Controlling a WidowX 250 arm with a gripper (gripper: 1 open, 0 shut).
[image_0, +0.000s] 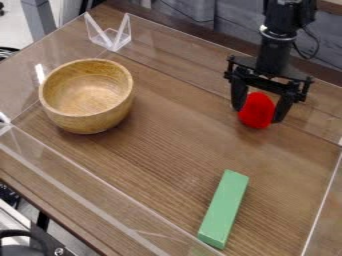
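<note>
My black gripper is open at the upper right, its fingers spread around a red rounded object. Whether they touch it I cannot tell.
A wooden bowl sits at the left. A green block lies at the lower right. A small clear plastic V-shaped piece stands at the back left. The middle of the wooden table is clear.
</note>
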